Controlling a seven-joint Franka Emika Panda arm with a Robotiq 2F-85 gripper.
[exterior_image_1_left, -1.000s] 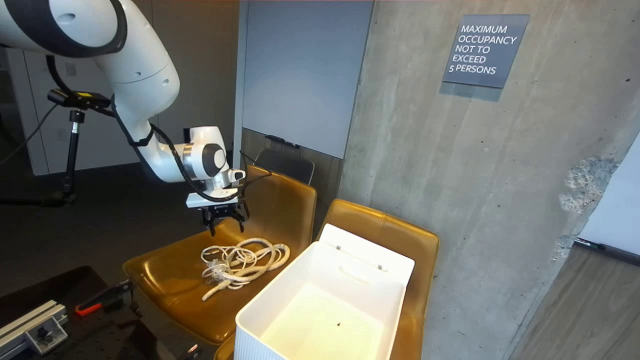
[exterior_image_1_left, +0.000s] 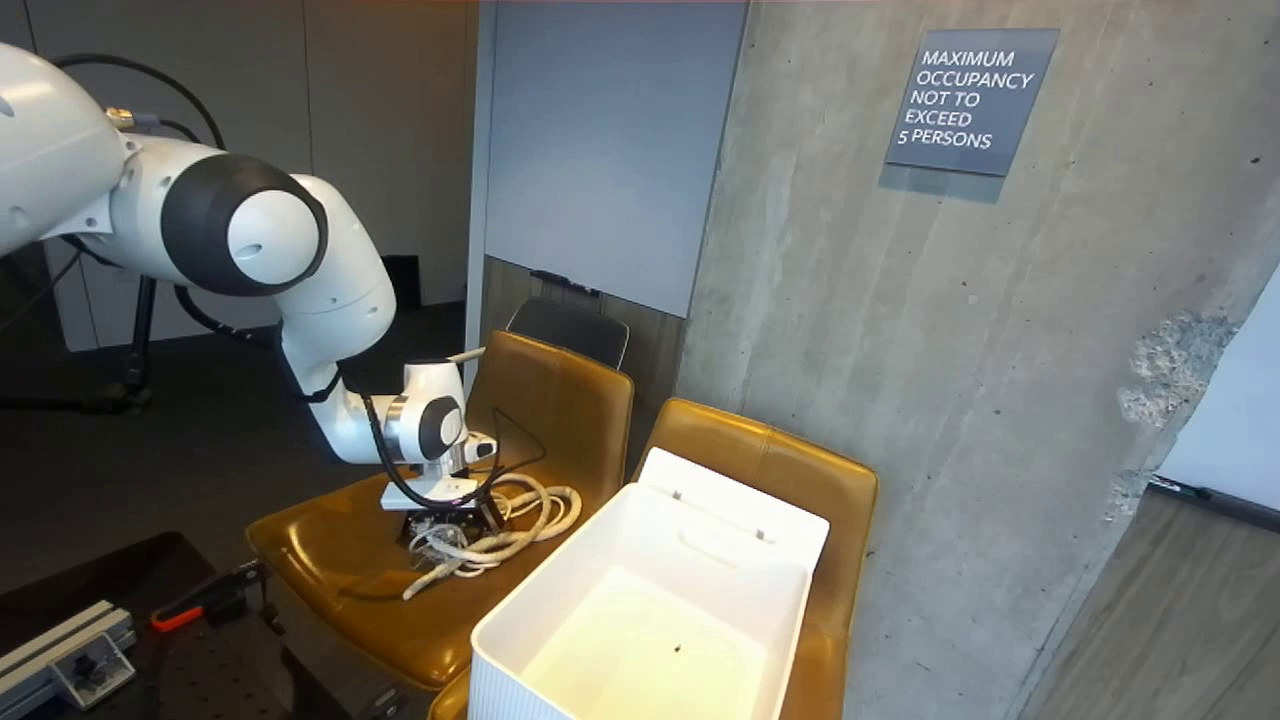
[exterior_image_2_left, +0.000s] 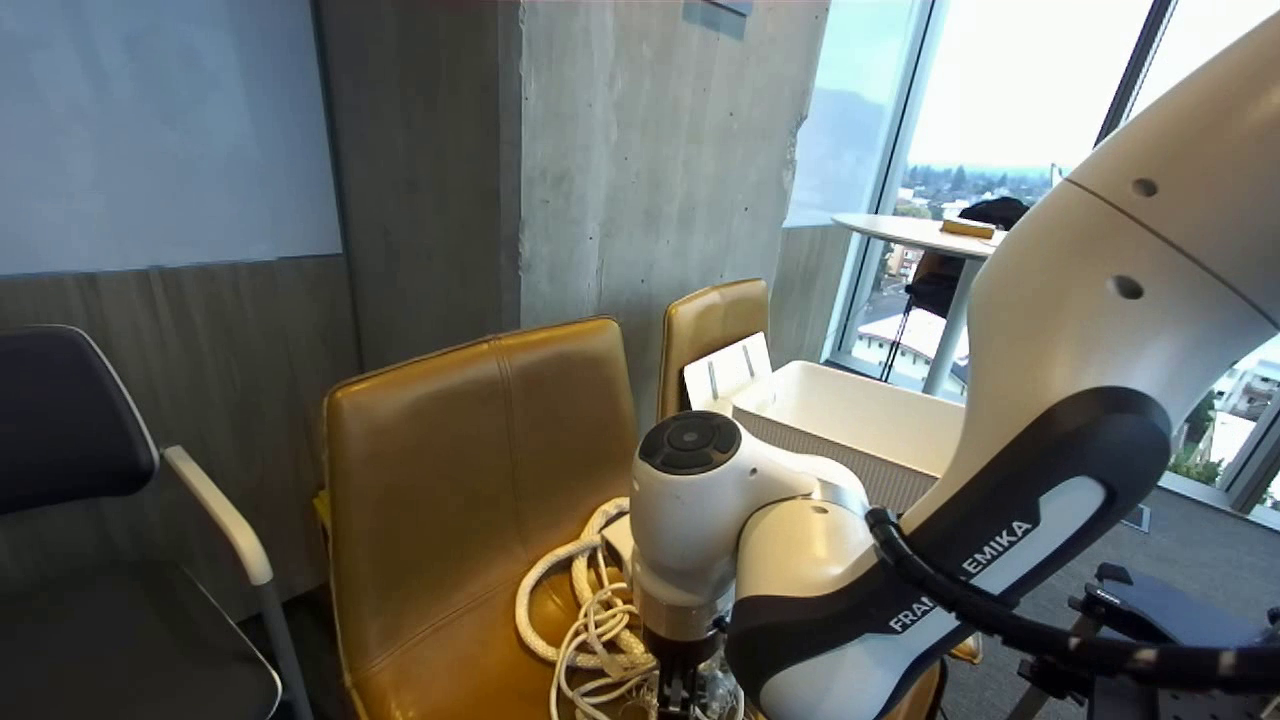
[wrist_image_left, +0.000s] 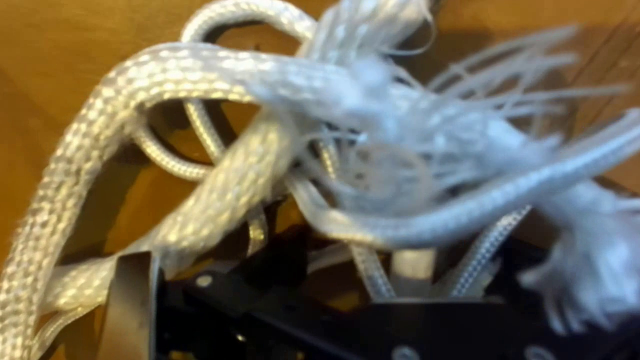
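A pile of white braided rope (exterior_image_1_left: 528, 528) lies on the seat of the left tan chair (exterior_image_1_left: 324, 540). Its frayed, brush-like end (wrist_image_left: 420, 120) fills the middle of the wrist view, with loops of thick and thin cord around it. My gripper (exterior_image_1_left: 446, 528) is down at the left part of the pile, pointing at the seat. Its dark linkage (wrist_image_left: 336, 318) runs along the bottom of the wrist view, amid the strands. The fingers are open; rope lies around them, and their tips are largely hidden in the exterior views.
An empty white bin (exterior_image_1_left: 654, 612) stands on the second tan chair (exterior_image_1_left: 768, 462), right of the rope. A dark office chair (exterior_image_2_left: 84, 480) is to the left in the second exterior view. A dark table (exterior_image_1_left: 204, 672) with a clamp-like tool is at the front left.
The arm has come down from above the chair, bringing my gripper from clear air to the rope pile. The bin has not moved.
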